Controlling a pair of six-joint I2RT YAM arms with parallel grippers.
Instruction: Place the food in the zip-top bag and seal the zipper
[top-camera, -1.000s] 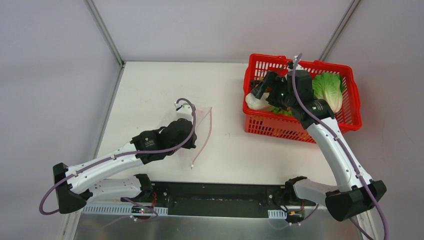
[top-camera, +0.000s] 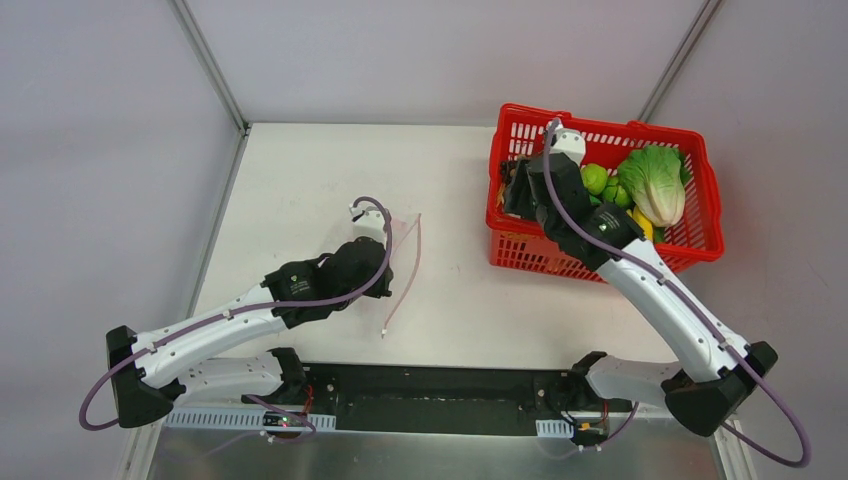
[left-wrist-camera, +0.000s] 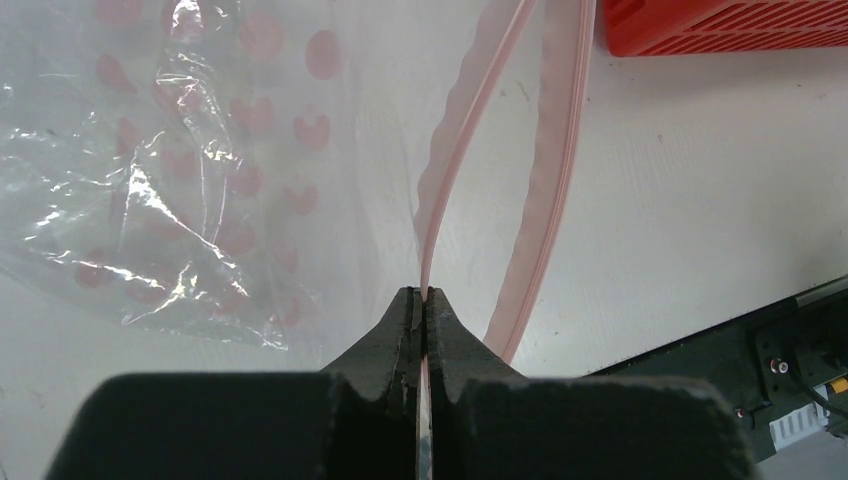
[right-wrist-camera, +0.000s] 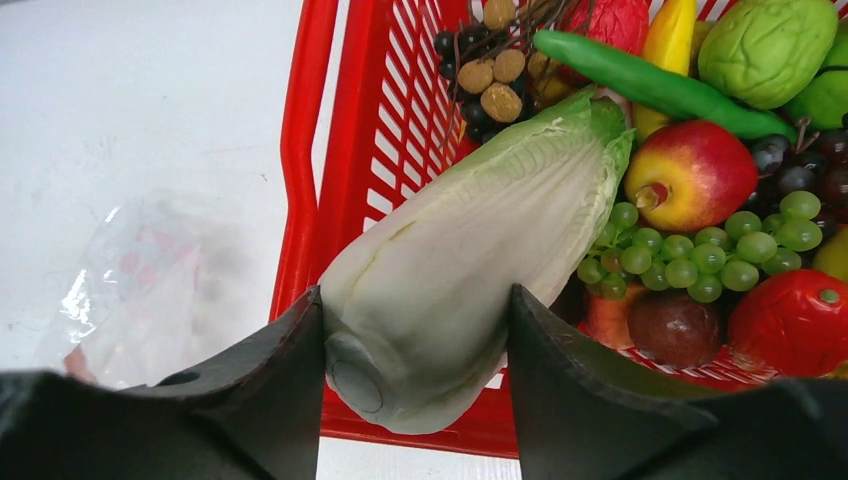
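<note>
The clear zip top bag (left-wrist-camera: 230, 180) with pink spots lies flat on the table. Its two pink zipper edges stand apart, so its mouth gapes towards the right. Thin bag edge runs between the fingertips of my left gripper, which is shut on it. Inside the red basket, a pale long cabbage (right-wrist-camera: 450, 260) lies at the left side, its stem end towards me. The fingers of my right gripper are spread on either side of that stem end; whether they press on it cannot be told. The top view hides this cabbage under the right arm.
The red basket (top-camera: 545, 250) stands at the right of the table, full of food. It holds a leafy cabbage (top-camera: 655, 185), green grapes (right-wrist-camera: 705, 260), a green pepper (right-wrist-camera: 650, 85) and several fruits. White table is bare between bag and basket.
My right gripper has swung leftward over the pale cabbage at the basket's left side. The cabbage now lies hidden beneath it. The left arm and bag have stayed put.
</note>
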